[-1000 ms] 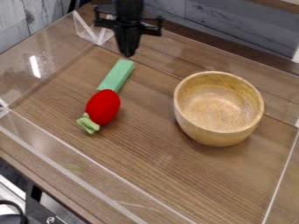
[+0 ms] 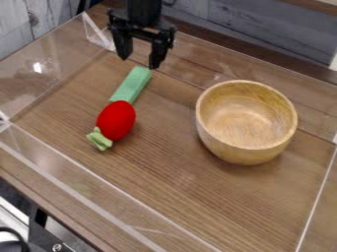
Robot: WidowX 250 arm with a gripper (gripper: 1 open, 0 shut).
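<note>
My gripper [image 2: 137, 41] hangs at the top centre of the view, dark, its fingers apart with nothing seen between them. Below it a green elongated object [image 2: 129, 86] lies on the wooden table. Nearer the viewer is a red rounded object with a pale green tip [image 2: 116, 118], like a toy radish or strawberry. A large tan bowl [image 2: 243, 123] stands to the right.
The wooden table [image 2: 184, 197] has clear room across its front and at the left. A clear plastic piece at the upper left, beside my gripper, is hard to make out.
My gripper has moved left from the upper middle and now shows lower, above the green object. The objects on the table have not visibly moved.
</note>
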